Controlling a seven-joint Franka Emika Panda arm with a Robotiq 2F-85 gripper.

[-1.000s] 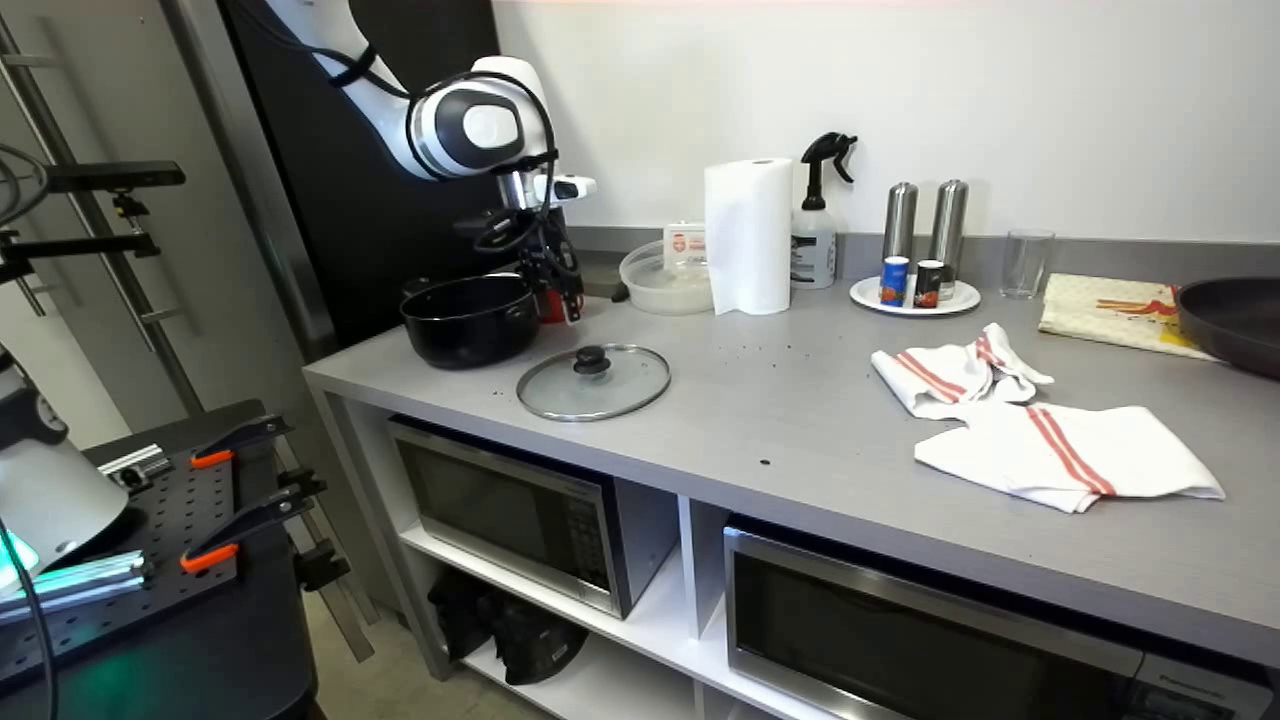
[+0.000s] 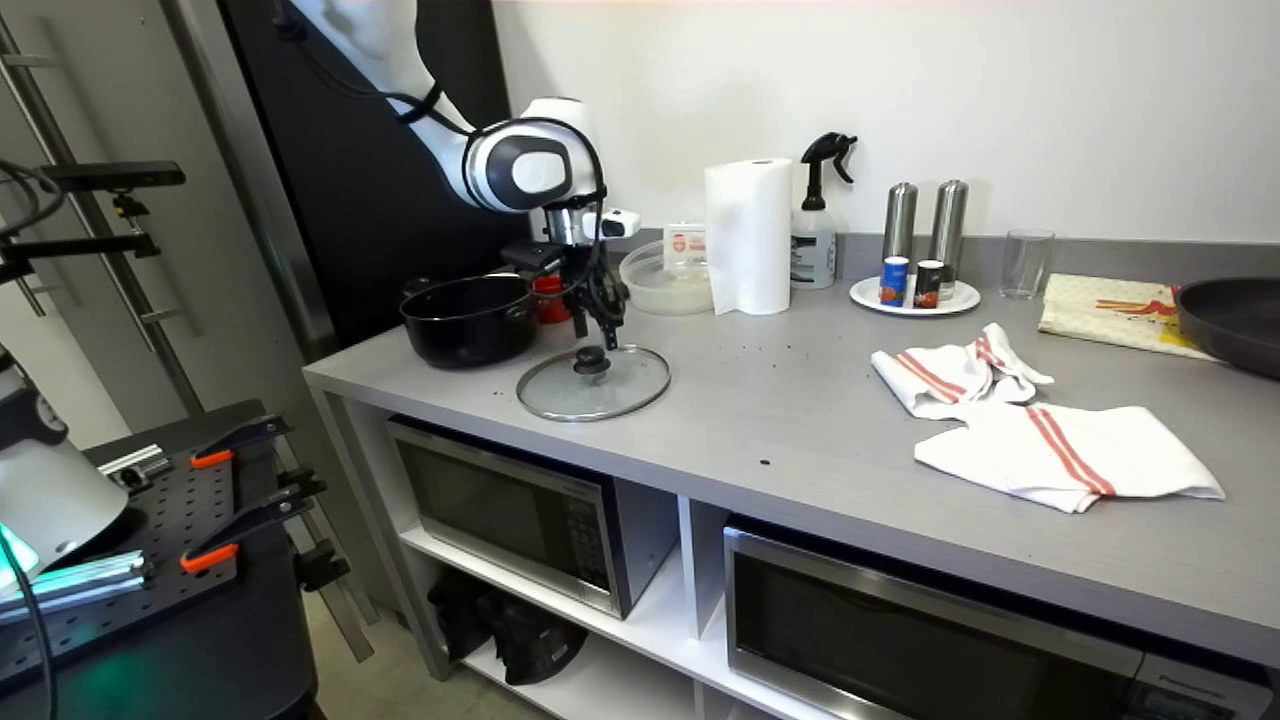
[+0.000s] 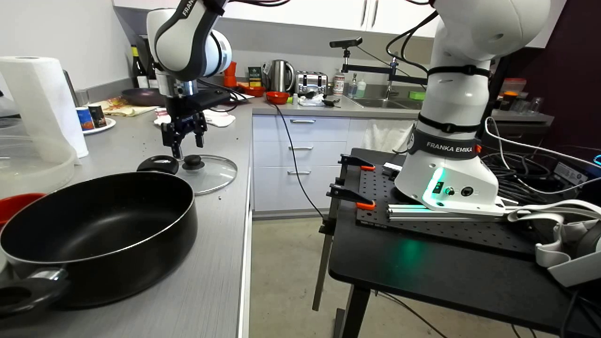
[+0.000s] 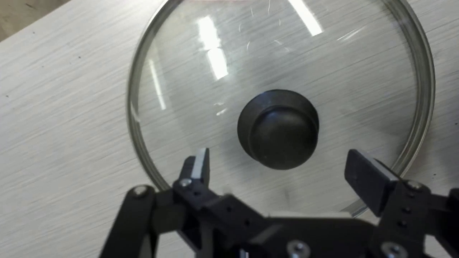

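Observation:
A round glass lid [image 2: 558, 394] with a metal rim lies flat on the grey counter, its black knob [image 4: 284, 133] pointing up. Close above it is my gripper, open, its two fingers [image 4: 370, 181] wide apart. In the wrist view the knob appears ahead of the gap between the fingertips, with nothing held. Exterior view 1 shows the gripper low over the back part of the lid, near the knob. The black pot [image 3: 101, 225], uncovered and empty inside as far as shows, stands to the lid's left in exterior view 1.
Behind the pot are a red container [image 2: 552, 300] and a clear plastic bowl [image 2: 662, 288]. A paper towel roll [image 2: 750, 240] and spray bottle [image 2: 813, 246] stand by the wall. Striped towels [image 2: 1062, 450] lie to the right; the counter between them and the lid is mostly bare.
My arm has moved right and down in exterior view 1, from beside the pot to low over the lid. Lid and pot have stayed where they were.

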